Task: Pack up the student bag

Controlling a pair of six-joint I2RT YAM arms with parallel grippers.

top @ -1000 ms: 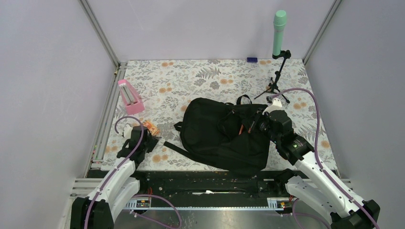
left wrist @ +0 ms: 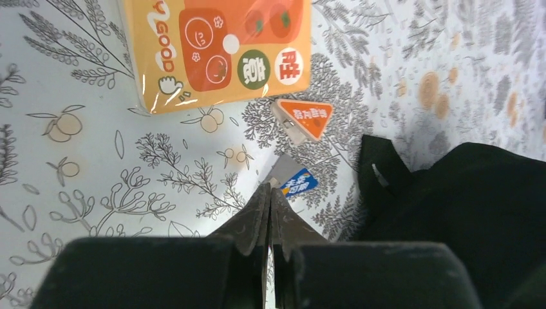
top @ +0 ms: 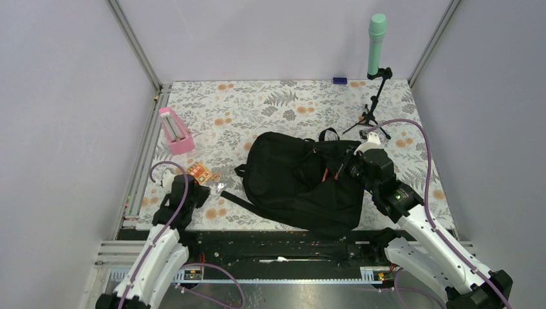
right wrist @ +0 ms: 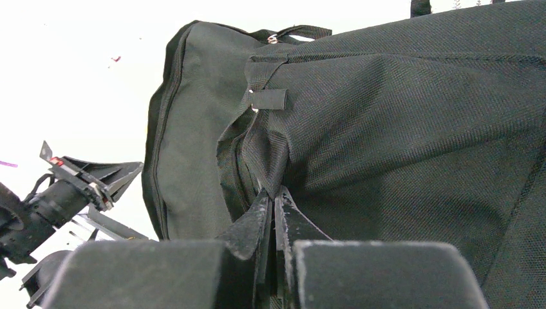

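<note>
The black bag (top: 290, 174) lies open-mouthed in the middle of the table, with thin orange items (top: 324, 175) showing at its front. My right gripper is shut on the bag's cloth; folds of the fabric (right wrist: 277, 158) run together at its fingertips. On the left, my left gripper is shut, its tips at the edge of a small grey-and-blue piece (left wrist: 299, 181); nothing clearly shows between them. Just beyond lies an orange-and-white triangular piece (left wrist: 309, 117). An orange-yellow flat pack (left wrist: 219, 51) lies farther out.
A pink case (top: 176, 131) stands at the back left. A tripod (top: 370, 111) with a green top (top: 376, 45) stands at the back right, near a small dark-blue block (top: 340, 81). A loose bag strap (top: 239, 203) reaches toward the left gripper. The back middle is clear.
My left arm has drawn back slightly to the left, uncovering more of the orange pack and a small pale piece by its tips. My left gripper closed at the edge of the small grey-and-blue piece but didn't catch it. The right arm and bag have stayed put.
</note>
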